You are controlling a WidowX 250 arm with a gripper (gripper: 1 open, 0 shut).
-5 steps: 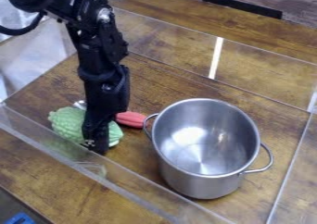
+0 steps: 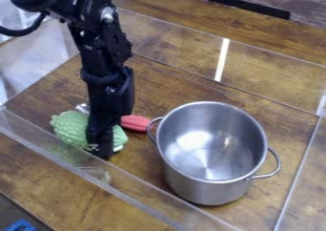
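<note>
My black gripper (image 2: pixel 102 141) reaches down onto a pale green, bumpy toy vegetable (image 2: pixel 71 128) at the lower left, its fingertips low against it. A red-handled utensil (image 2: pixel 137 122) lies just behind the toy vegetable, partly hidden by the gripper. A steel pot (image 2: pixel 211 149) with two handles stands to the right.
Clear panels with edges border the wooden table (image 2: pixel 178 82), one running diagonally in front of the toy vegetable and another along the right. The area behind the pot is clear. A blue object (image 2: pixel 18 224) shows at the bottom left corner.
</note>
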